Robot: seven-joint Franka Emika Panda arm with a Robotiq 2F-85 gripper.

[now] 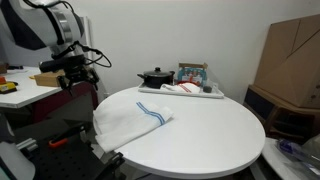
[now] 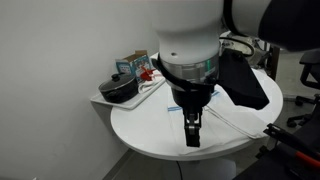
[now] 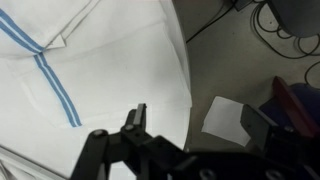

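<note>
A white cloth (image 1: 130,122) with blue stripes lies loosely spread on the left part of the round white table. In the wrist view the cloth (image 3: 115,85) fills the left half, its stripes at the far left and its right edge beside grey floor. My gripper stands open there, with wide space and nothing held between its fingers. From exterior view 2, the gripper points down above the table's near side, and the arm hides part of the cloth.
At the table's back, a tray (image 1: 190,94) carries a black lidded pot (image 1: 155,78), a red and white cloth (image 1: 183,88) and a picture box (image 1: 191,73). Bare tabletop takes up the right side. Cardboard boxes (image 1: 287,85) stand beyond the table at right.
</note>
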